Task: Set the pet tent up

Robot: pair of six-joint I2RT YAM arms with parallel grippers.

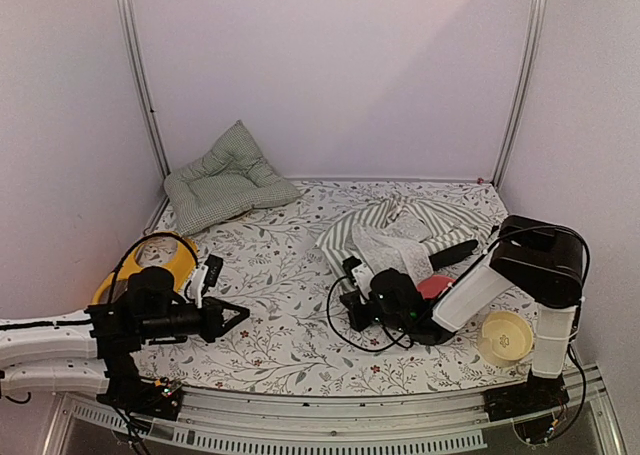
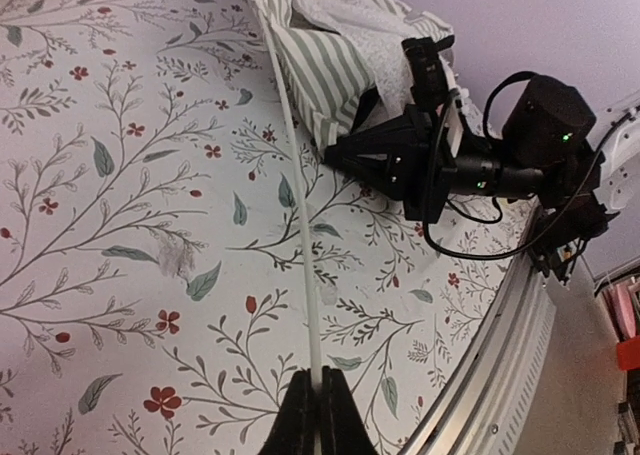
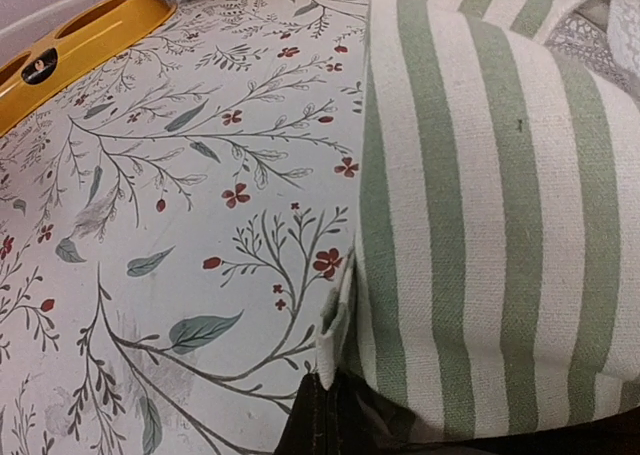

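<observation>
The green-and-white striped tent cloth (image 1: pixel 372 213) lies collapsed in loose folds on the right half of the floor. At its near left corner my right gripper (image 1: pixel 356 313) is shut. In the right wrist view, a narrow edge of the tent cloth (image 3: pixel 440 205) runs down into the tips of the right gripper. My left gripper (image 1: pixel 246 318) is low over the front left floor. Its wrist view has a thin white strip (image 2: pixel 302 205) stretching straight from near the cloth into the shut left gripper.
A checked cushion (image 1: pixel 225 180) rests at the back left. The yellow frame (image 1: pixel 178 262) sits by the left arm, partly covered. A pink bowl (image 1: pixel 435 285) and a yellow bowl (image 1: pixel 505 338) stand near the right arm. The middle floor is clear.
</observation>
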